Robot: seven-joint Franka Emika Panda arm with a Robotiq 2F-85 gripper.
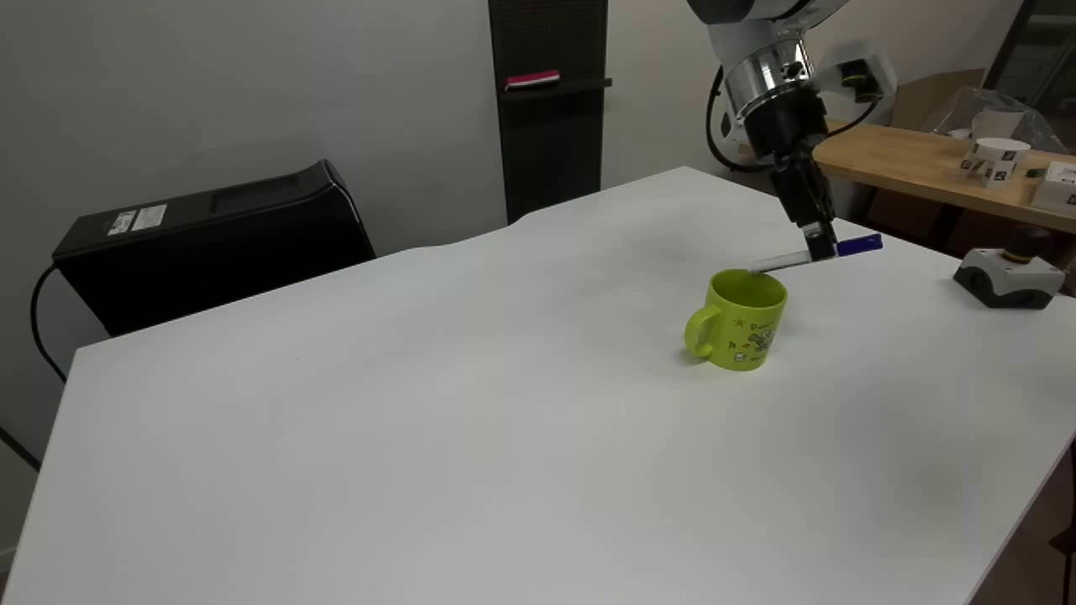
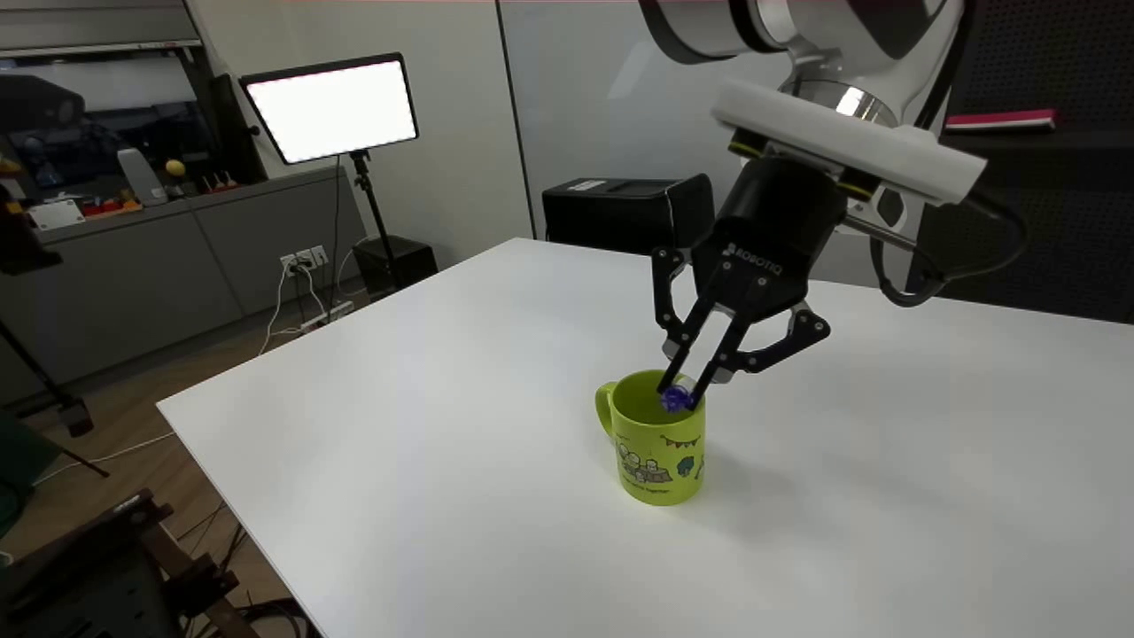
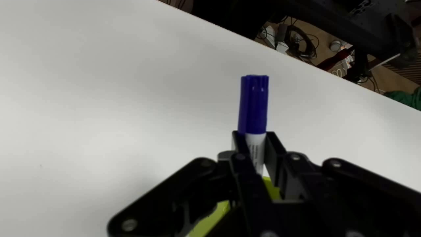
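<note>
A white marker with a blue cap (image 3: 254, 104) is pinched in my gripper, which is shut on its white barrel near the cap. In exterior view 1 the marker (image 1: 784, 261) lies nearly level, tilted slightly down toward the left. Its white end is at the back rim of the green mug (image 1: 739, 328); whether it touches is unclear. The mug stands upright on the table, handle to the left. In exterior view 2 my gripper (image 2: 680, 397) overlaps the right side of the mug's opening, and the capped end faces that camera.
Most of the white table (image 1: 434, 434) is bare, with wide free room left of the mug. An emergency-stop box (image 1: 1010, 270) sits at the table's right edge. A black case (image 1: 217, 242) stands beyond the far left edge.
</note>
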